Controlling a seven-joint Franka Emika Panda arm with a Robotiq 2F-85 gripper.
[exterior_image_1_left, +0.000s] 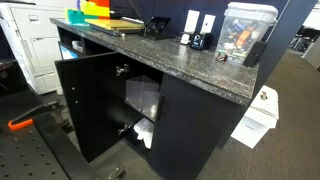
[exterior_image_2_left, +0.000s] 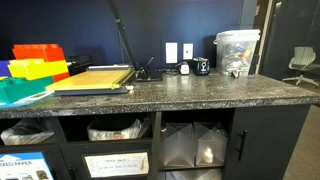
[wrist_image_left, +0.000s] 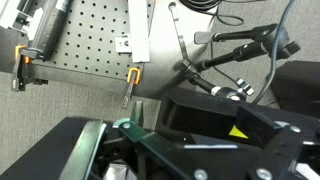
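Observation:
In the wrist view my gripper stands open over the floor by the robot's table, its dark fingers wide apart at the bottom. Nothing shows between them except the background. Neither exterior view shows the gripper. A black cabinet door hangs open beneath the counter. Inside, a translucent grey bin sits on the shelf, with something white below it. From the front, grey bins are visible in the open compartment.
The speckled counter bears large coloured bricks, a yellow board and a clear tub. A perforated tabletop has orange-handled clamps along its edge. Beside it are black stand arms and cables.

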